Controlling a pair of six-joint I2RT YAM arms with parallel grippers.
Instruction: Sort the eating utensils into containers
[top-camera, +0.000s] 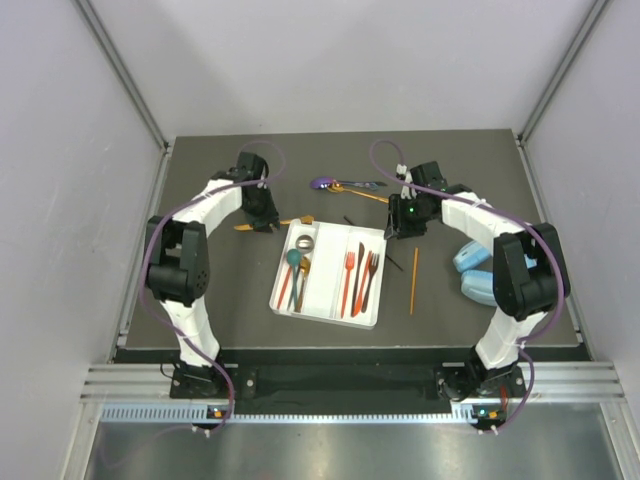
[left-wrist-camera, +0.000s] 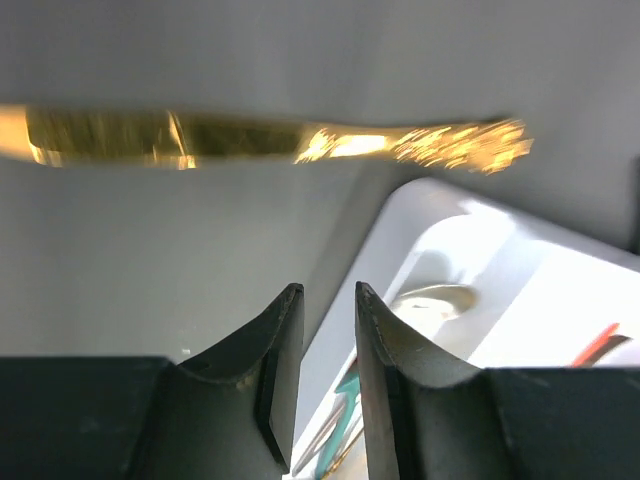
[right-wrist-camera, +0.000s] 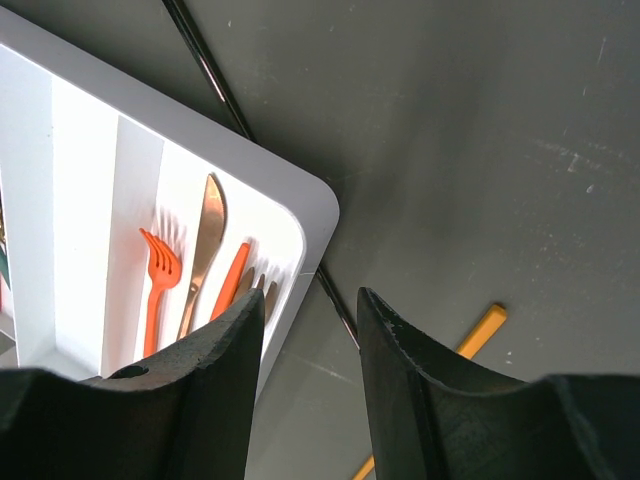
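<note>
A white divided tray holds spoons, forks and knives in its compartments. My left gripper is open and empty, just left of the tray's upper corner, near a gold utensil lying on the table. My right gripper hangs open at the tray's upper right corner, nothing held. Below it lie a thin black utensil along the tray's edge and an orange utensil. A purple spoon and other utensils lie behind the tray.
Light blue objects sit right of the tray, beside the right arm. The table is clear at front left.
</note>
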